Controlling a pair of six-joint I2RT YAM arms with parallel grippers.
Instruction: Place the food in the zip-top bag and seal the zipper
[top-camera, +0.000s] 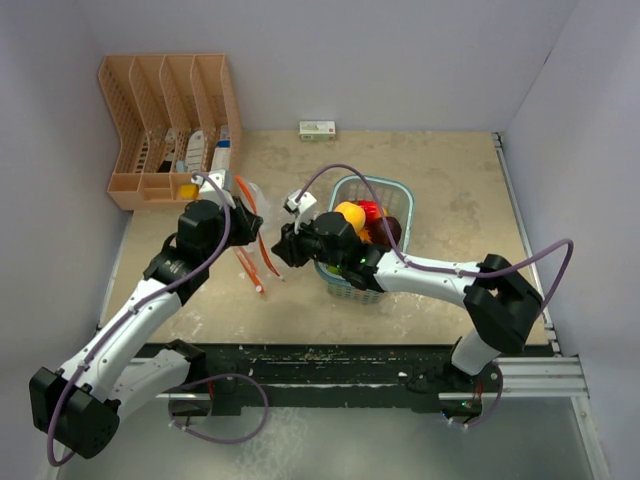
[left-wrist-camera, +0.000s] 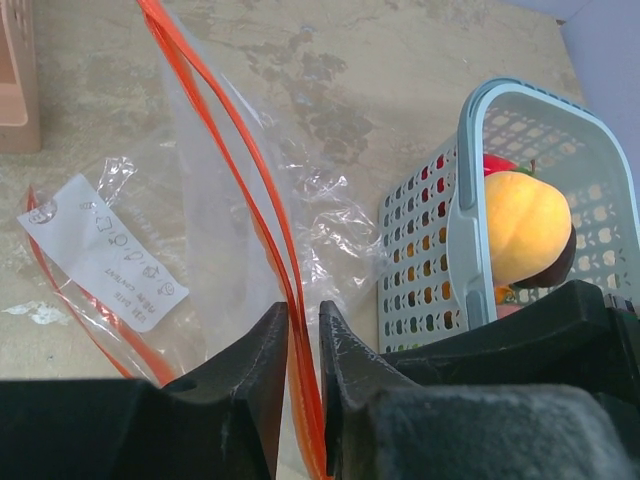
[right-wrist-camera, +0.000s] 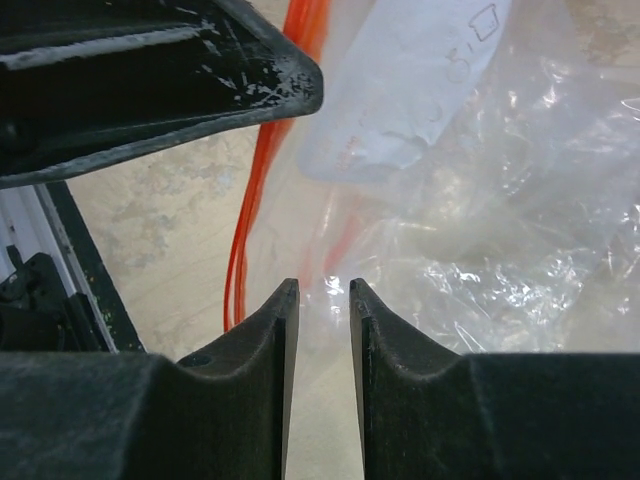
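Note:
The clear zip top bag (left-wrist-camera: 215, 240) stands with its orange zipper (left-wrist-camera: 235, 140) running up through the left wrist view. My left gripper is part open, its fingers close on either side of the zipper strip. In the right wrist view my right gripper has its fingers a narrow gap apart. Clear film shows in that gap, and whether it is gripped cannot be told. From above, this gripper stands just right of the zipper. The food, including a yellow fruit (top-camera: 352, 214) and a red one (top-camera: 368, 210), lies in the basket (top-camera: 402, 190).
A peach-coloured divided organizer (top-camera: 140, 195) stands at the back left with several items in it. A small white-and-green box (top-camera: 317, 130) lies at the back. Bare table (top-camera: 455, 200) spreads right of the basket. My right arm passes over the basket's front.

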